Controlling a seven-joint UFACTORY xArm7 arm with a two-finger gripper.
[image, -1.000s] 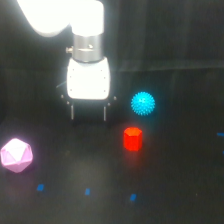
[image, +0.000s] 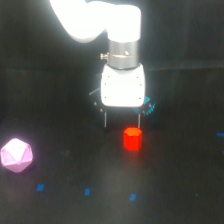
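Observation:
My gripper (image: 122, 122) hangs open near the middle of the camera view, its two thin fingers (image: 105, 119) spread wide and pointing down. A small red block (image: 133, 140) with a faceted outline lies on the dark surface, just below the fingertips in the picture and closer to the right finger. Whether the gripper is directly over it or behind it, I cannot tell. Behind the white gripper body, a light-blue spiky ball (image: 150, 106) is mostly hidden. Nothing shows between the fingers.
A pink-lilac faceted ball (image: 16, 155) rests at the left edge. Several small blue marks dot the dark surface, among them a blue mark (image: 87, 191) at the front. Free room lies between the pink ball and the red block.
My gripper has moved right and a little lower in the picture, staying open. It now covers most of the light-blue ball. The red block and pink ball have not moved.

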